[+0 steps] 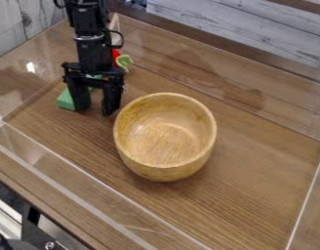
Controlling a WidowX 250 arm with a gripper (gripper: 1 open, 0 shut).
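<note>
The black gripper [93, 82] hangs low over a green object [71, 98] on the wooden table, at the left of the camera view, with its fingers spread open around or just in front of it. The arm partly hides the green object, and I cannot tell whether the fingers touch it. A red item [116, 55] with some green shows behind the arm, mostly hidden.
A large empty tan bowl [164, 137] stands in the middle, just to the right of the gripper. The table [254, 78] is clear on the right and at the front.
</note>
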